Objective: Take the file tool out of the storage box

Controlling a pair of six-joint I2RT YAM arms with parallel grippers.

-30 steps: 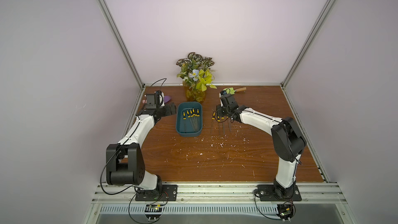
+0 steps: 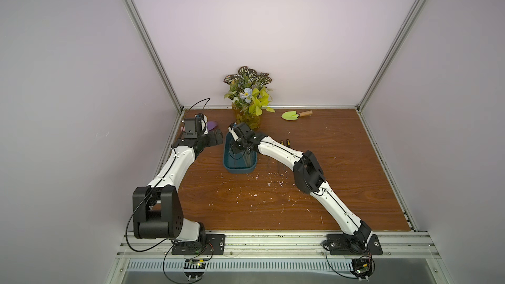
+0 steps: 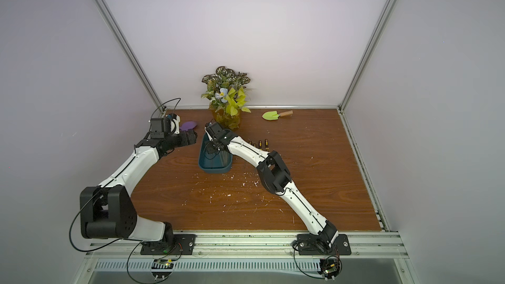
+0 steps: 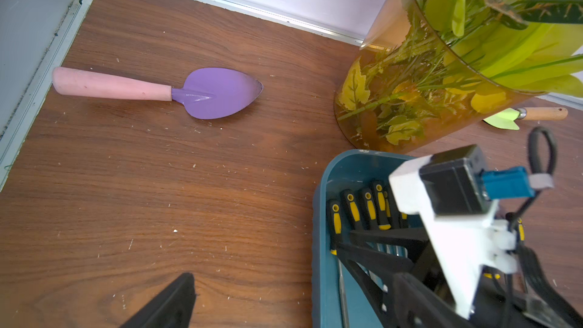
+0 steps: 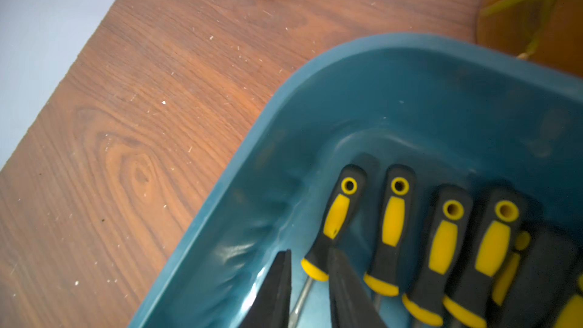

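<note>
Several files with black and yellow handles lie side by side in the teal storage box point(image 3: 215, 170). The leftmost file point(image 5: 335, 217) sits a little apart from the others, nearest the box's left wall. My right gripper reaches into the box over this file. Its fingers are a small gap apart, and the file's shaft shows between them; no grip on it is visible. In the left wrist view the right gripper's dark fingers point(image 4: 379, 261) cross over the handles and hide some of them. Left of the box, my left gripper stands wide open and empty.
A glass vase point(image 4: 388, 109) of flowers stands right behind the box. A purple trowel point(image 4: 221, 92) lies back left, a green trowel point(image 2: 289, 115) back right. More files point(image 3: 260, 143) lie on the table right of the box. The front table is free but for scraps.
My right arm has swung left, from over the loose files on the table to over the box, and now covers most of the handles there. The left arm has hardly moved.
</note>
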